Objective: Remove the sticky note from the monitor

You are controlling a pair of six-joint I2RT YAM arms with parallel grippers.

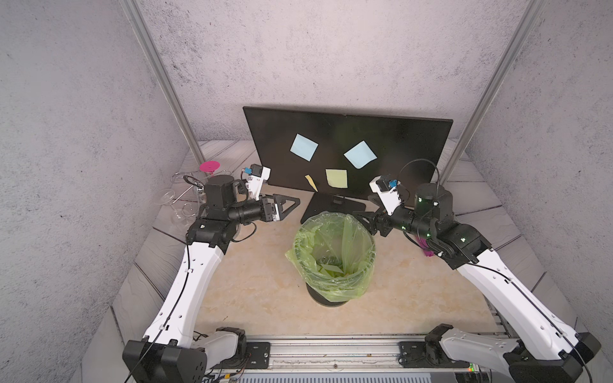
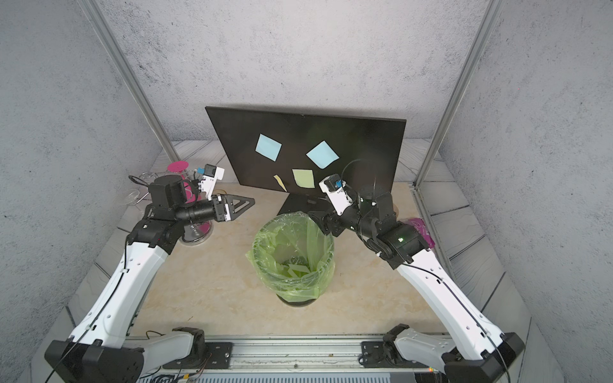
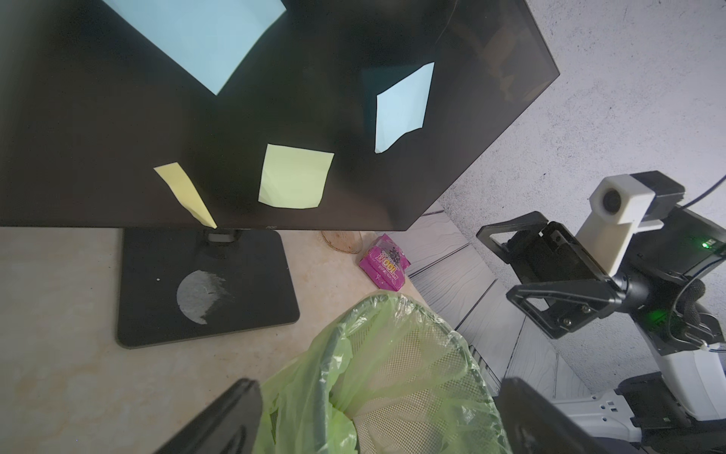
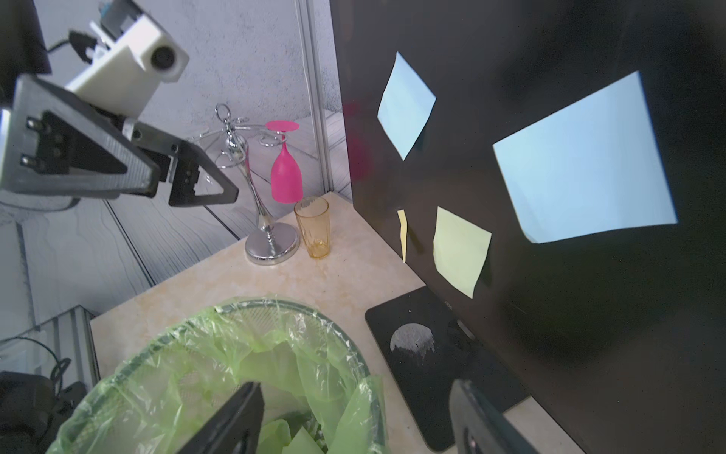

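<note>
The black monitor point(image 1: 408, 153) bears a left blue note point(image 1: 304, 147), a right blue note point(image 1: 360, 154), a pale yellow-green note point(image 1: 336, 178) and a narrow, edge-on yellow note point(image 1: 311, 182). Just left of the screen's lower part, my left gripper point(image 1: 295, 203) stands open and empty. My right gripper is spread open in the left wrist view, with nothing seen between its fingers; from above it is by the right rim of the bin point(image 1: 372, 255). The bin is lined with a green bag, its bottom partly hidden by folds.
On the left stand a metal rack point(image 4: 272, 243) with a pink goblet point(image 4: 286, 175) and an amber glass point(image 4: 313, 227). A magenta packet point(image 3: 384, 262) lies at the right. Open tabletop point(image 1: 255, 281) surrounds the bin.
</note>
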